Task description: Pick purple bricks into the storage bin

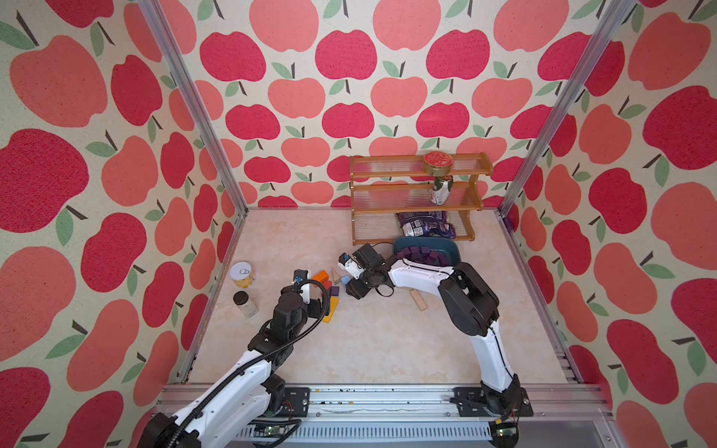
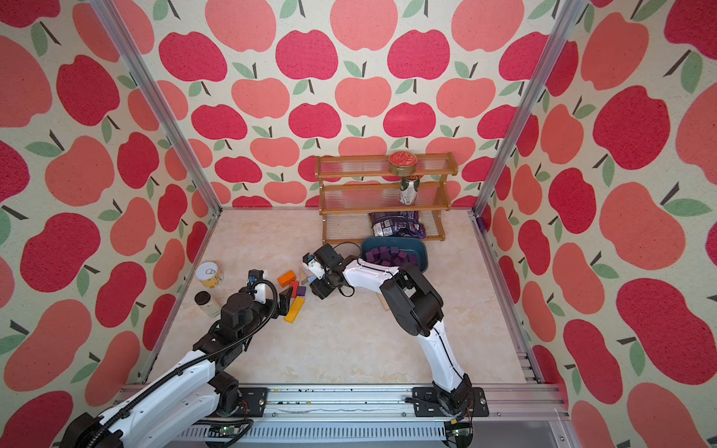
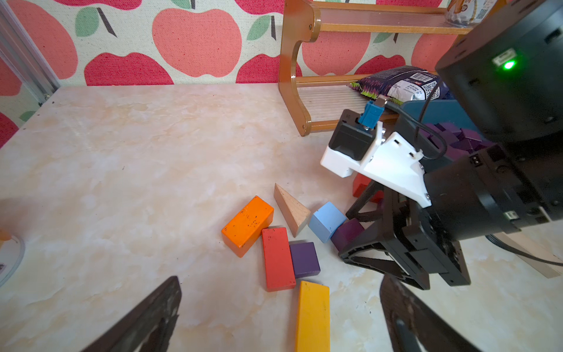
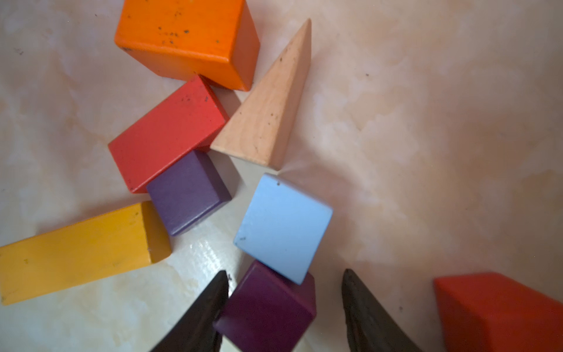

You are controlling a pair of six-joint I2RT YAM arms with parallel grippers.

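Observation:
In the right wrist view a plum purple brick [image 4: 264,308] touches a light blue cube [image 4: 281,226], between the fingertips of my right gripper, which stands part open; a gap shows at the right finger. A darker purple brick [image 4: 187,193] sits between red and yellow bricks. The teal storage bin [image 2: 423,257], holding several purple bricks, is behind my right arm. My left gripper hangs open above the yellow brick [image 3: 313,316], nothing between its fingers.
An orange brick [image 3: 246,226] and a wooden wedge [image 3: 290,208] lie among the cluster. A wooden shelf [image 2: 381,198] stands at the back. A can [image 2: 209,273] and jar [image 2: 207,303] are at the left. The front table is clear.

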